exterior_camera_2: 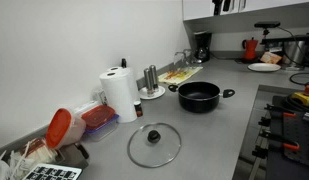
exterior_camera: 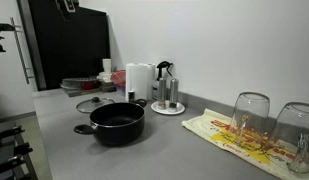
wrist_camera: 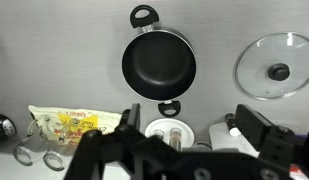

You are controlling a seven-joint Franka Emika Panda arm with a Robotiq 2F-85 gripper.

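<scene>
My gripper is high above the counter, its fingers spread wide with nothing between them in the wrist view. A black two-handled pot (wrist_camera: 159, 67) stands empty on the counter, its inside facing up towards me. The same pot (exterior_camera: 117, 123) shows in exterior view 1, and the pot (exterior_camera_2: 199, 96) is right of centre in exterior view 2. Apart from it lies a glass lid (wrist_camera: 278, 68) with a black knob, flat on the counter. Exterior view 2 has the lid (exterior_camera_2: 154, 146) nearer the camera than the pot.
Two upturned glass jars (exterior_camera: 250, 117) stand on a patterned cloth (exterior_camera: 214, 127). Behind the pot, a white plate (exterior_camera: 168, 107) carries metal shakers (exterior_camera: 173, 94). Paper towel rolls (exterior_camera_2: 120, 99), a red bowl (exterior_camera_2: 65, 127) and a dish rack line the wall. Counter between pot and lid is clear.
</scene>
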